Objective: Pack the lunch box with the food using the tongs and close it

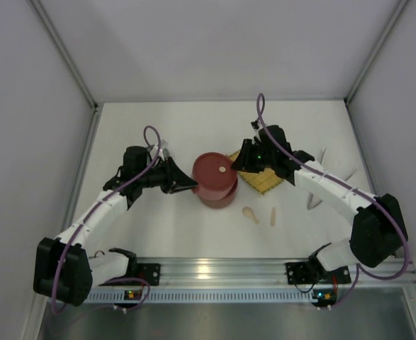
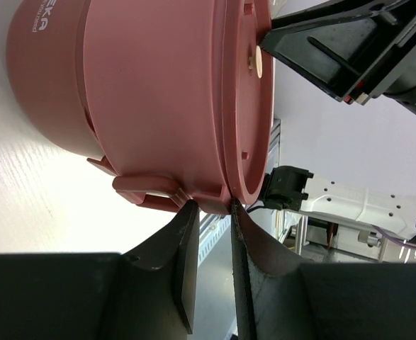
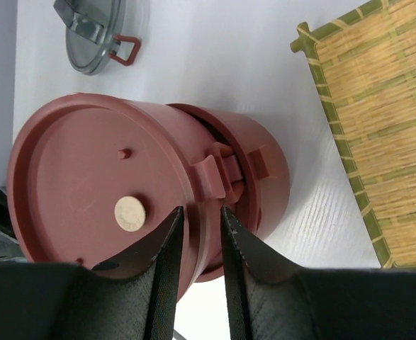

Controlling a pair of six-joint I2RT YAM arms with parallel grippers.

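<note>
A dark red lunch box (image 1: 212, 173) stands mid-table, its upper container tilted over a lower tier (image 3: 268, 191). In the top view my left gripper (image 1: 192, 185) is at its left side. In the left wrist view that gripper's fingertips (image 2: 214, 205) are close together at a tab below the clasp (image 2: 147, 190); whether they grip it is unclear. My right gripper (image 1: 236, 167) is at the right side. In the right wrist view its fingertips (image 3: 202, 215) are at the rim of the upper container (image 3: 87, 184), slightly apart.
A bamboo mat (image 3: 374, 127) lies to the right. A wooden spoon (image 1: 249, 213) and a small wooden utensil (image 1: 273, 217) lie in front. A metal lid with red clips (image 3: 94, 42) lies behind the box. Pale sticks (image 1: 314, 198) lie far right. The table's left part is mostly clear.
</note>
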